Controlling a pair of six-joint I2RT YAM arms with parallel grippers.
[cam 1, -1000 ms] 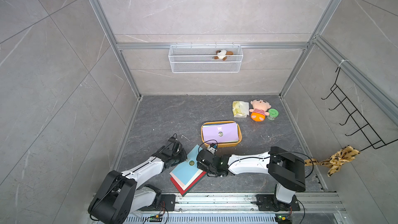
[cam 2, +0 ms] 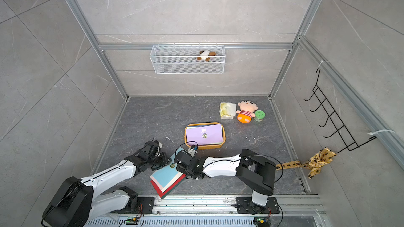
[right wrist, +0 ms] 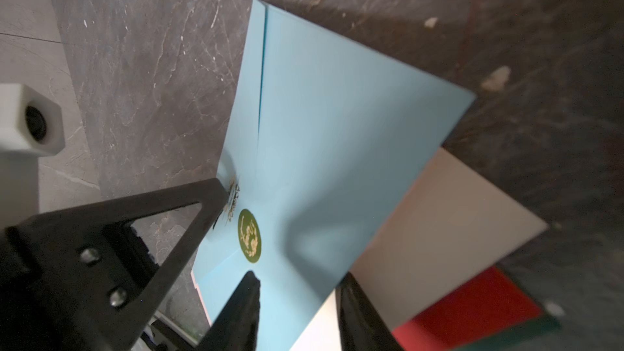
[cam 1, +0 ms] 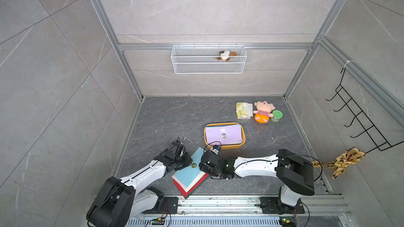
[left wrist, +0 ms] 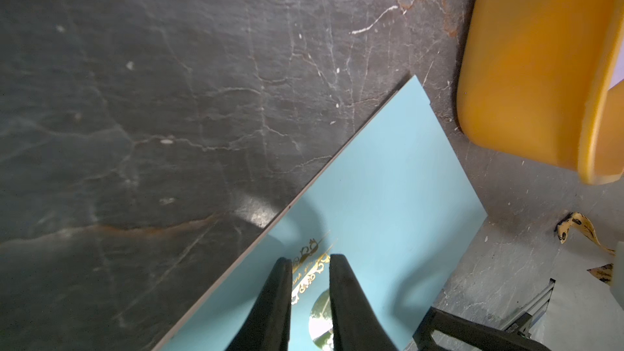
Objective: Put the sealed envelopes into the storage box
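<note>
A light blue envelope [cam 1: 194,158] with a round seal lies on top of a stack, a white envelope [right wrist: 448,234] and a red envelope [right wrist: 468,315] showing under it. My left gripper is partly open over the blue envelope, near its seal and left edge. On the other side, my right gripper stands partly open at the blue envelope's right edge, which runs between its fingertips as seen in the right wrist view. Whether either touches the paper is unclear. The yellow storage box [cam 1: 243,136] holds a purple envelope [cam 1: 218,134] on top of others.
The box stands close to the stack's far corner. Farther back are a packet [cam 1: 244,111], a doll [cam 1: 263,111] and a green-lidded jar [cam 1: 277,115]. The table's back left is clear apart from small scraps.
Both arms have shifted only slightly. The box is unchanged.
</note>
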